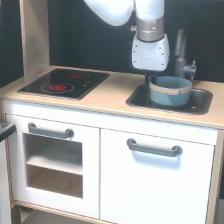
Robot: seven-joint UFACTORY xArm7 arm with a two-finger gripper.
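A blue-grey pot [171,97] with a lighter tan rim stands upright in the dark sink [203,104] on the right of the counter. My gripper [150,77] points down at the pot's left edge, its dark fingertips close to or touching the rim. At this size the gap between the fingers does not show, and whether they pinch the rim is unclear. The pot's underside is hidden inside the sink.
Behind the pot rises a dark faucet [180,52]. A black stovetop [64,83] with red rings lies at the left, with bare wooden counter [116,92] between it and the sink. White cabinet doors with grey handles [154,148] are below.
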